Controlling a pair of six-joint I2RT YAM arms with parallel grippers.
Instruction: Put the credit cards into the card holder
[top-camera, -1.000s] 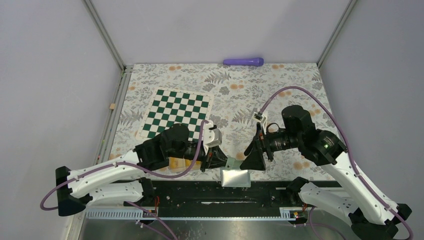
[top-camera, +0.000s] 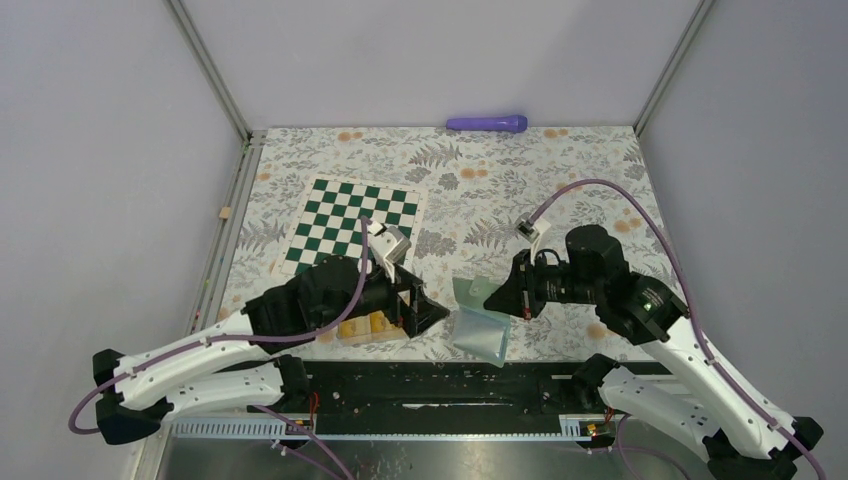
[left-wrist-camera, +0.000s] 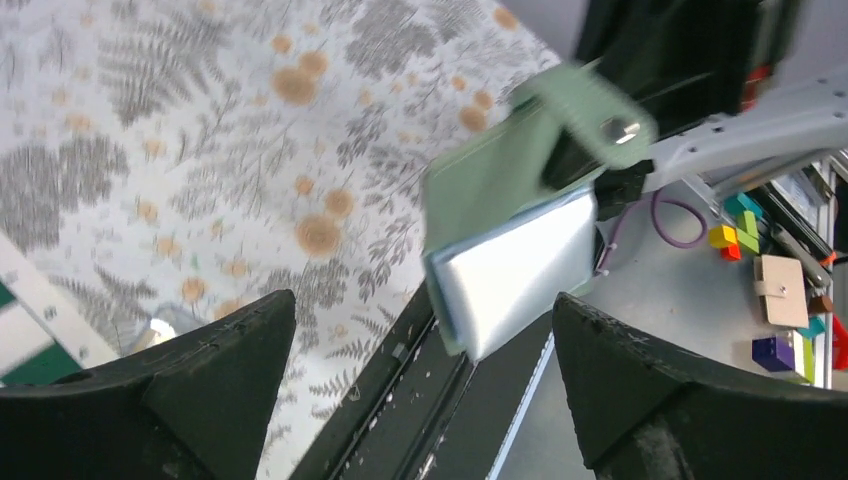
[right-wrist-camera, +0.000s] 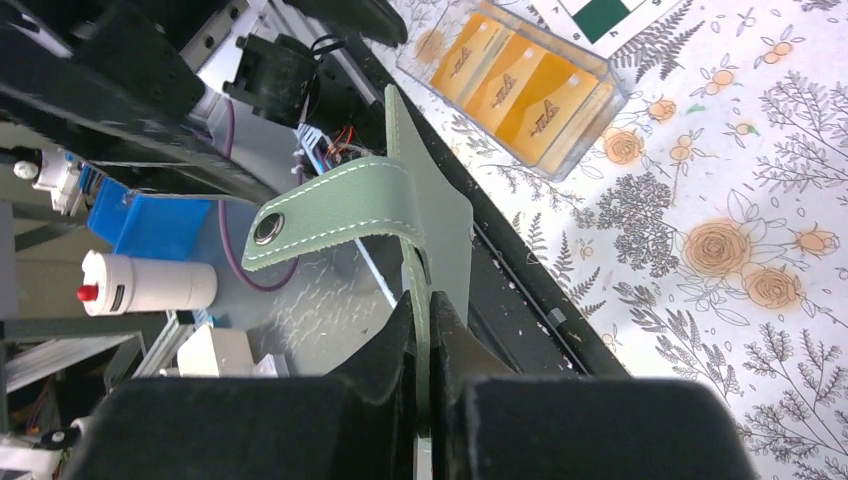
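My right gripper (top-camera: 515, 300) is shut on a mint-green card holder (top-camera: 480, 330), which has a snap strap and a clear sleeve and hangs near the front edge; the strap (right-wrist-camera: 330, 205) stands out in the right wrist view. My left gripper (top-camera: 425, 315) stands open to the holder's left, nothing between its fingers, apart from it. A clear box (right-wrist-camera: 510, 90) of yellow cards lies on the table at front left, partly under the left arm in the top view.
A checkered board (top-camera: 350, 215) lies left of centre. A purple microphone (top-camera: 485, 123) is at the back edge. The right half of the patterned table (top-camera: 570, 170) is clear. The dark front edge lies just below the grippers.
My right gripper has closed on the holder and moved right with it, turning it. My left gripper has let go of it, opened and drawn back leftward.
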